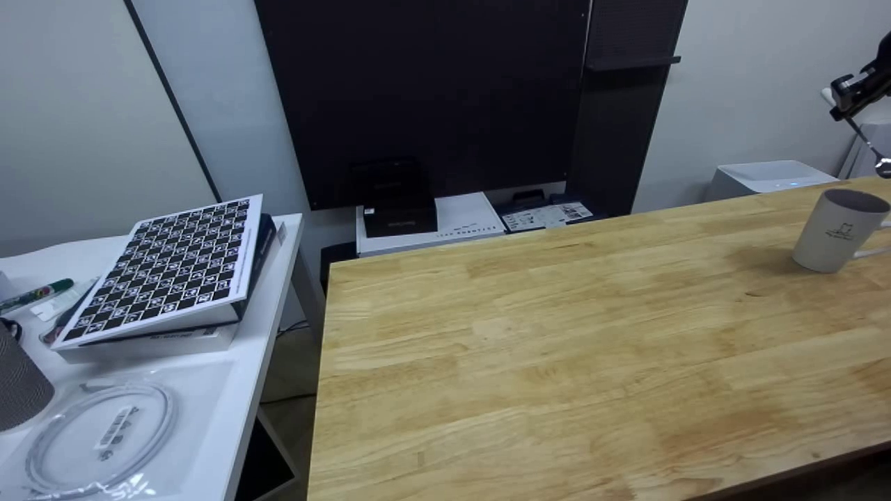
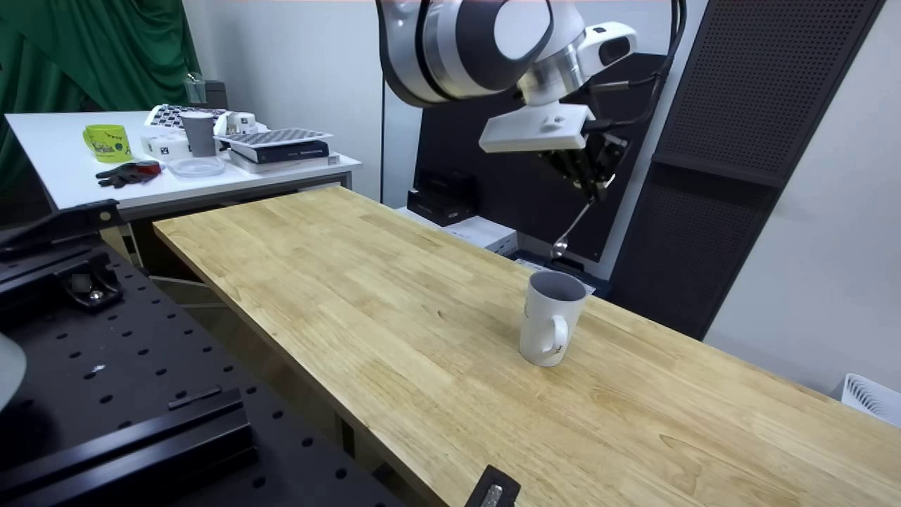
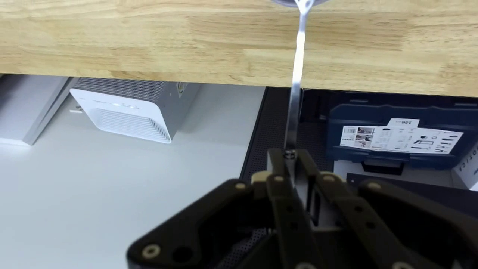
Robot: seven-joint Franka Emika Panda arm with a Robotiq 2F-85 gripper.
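A metal spoon (image 2: 575,227) slants downward from my gripper (image 2: 593,186), which is shut on its handle. In the wrist view the handle of the spoon (image 3: 297,58) runs out from between the fingertips toward the top edge. Below the spoon's bowl stands a light grey mug (image 2: 549,328), upright on the wooden table, its handle facing the front in the second exterior view. The spoon hangs in the air, apart from the mug. At the right edge of the first exterior view the gripper (image 1: 844,104) is partly cut off, above and behind the mug (image 1: 835,232).
The wooden table (image 1: 543,351) is bare apart from the mug. Beyond its far edge stand a white appliance (image 3: 130,107) and a dark blue case (image 3: 381,116). A white side table (image 2: 76,152) with boxes and cups lies at the far left.
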